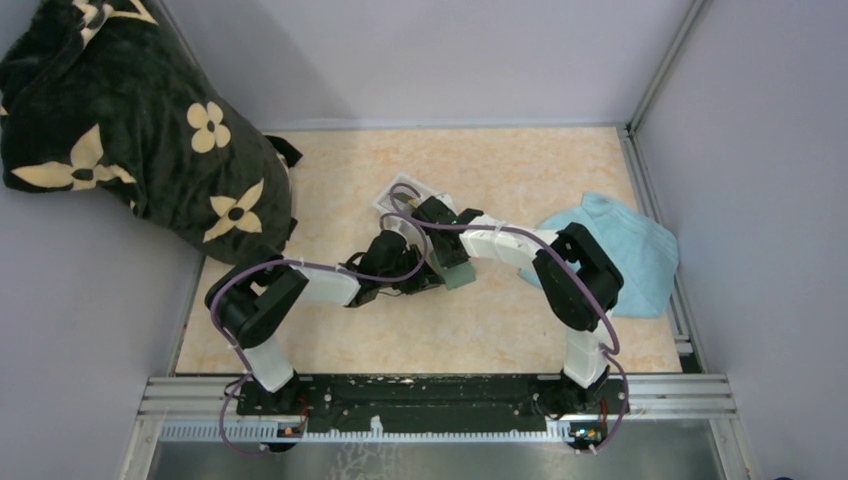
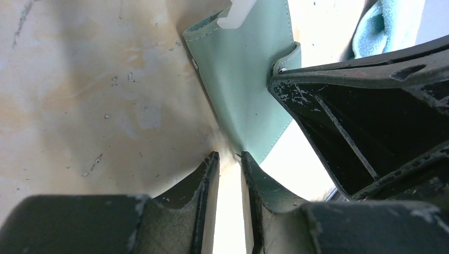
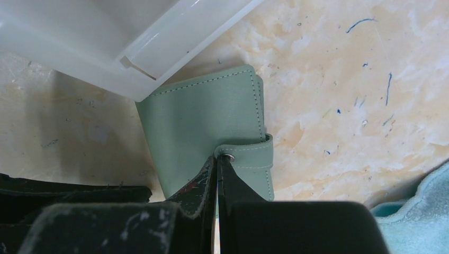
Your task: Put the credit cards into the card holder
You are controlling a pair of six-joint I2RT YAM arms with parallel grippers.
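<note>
A sage green card holder (image 1: 459, 276) (image 2: 243, 84) (image 3: 196, 127) lies flat on the table, closed by a strap with a metal snap (image 3: 248, 155). My right gripper is shut with nothing visible between its fingers, its tips at the snap of the strap. My left gripper stands low by the holder's edge, a narrow gap between its fingertips and nothing seen held. Both grippers are crowded together over the holder in the top view. No card can be made out clearly.
A white plastic tray (image 1: 391, 185) (image 3: 95, 42) sits just behind the holder. A light blue cloth (image 1: 630, 260) lies at the right, and a dark flowered cushion (image 1: 140, 130) fills the back left. The front middle of the table (image 1: 450, 335) is clear.
</note>
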